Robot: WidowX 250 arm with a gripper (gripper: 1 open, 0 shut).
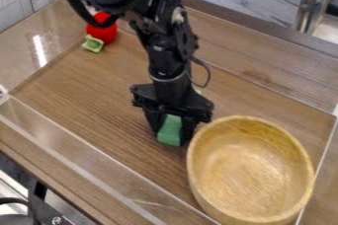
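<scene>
A black robot arm reaches down from the top to the middle of the wooden table, its gripper (171, 120) low and shut on a green object (171, 135) just left of a large tan bowl (251, 178). The fingers partly hide the green object.
A red object (102, 26) and a small green piece (93, 44) lie at the back left. The table (79, 120) is otherwise clear on the left and at the back right.
</scene>
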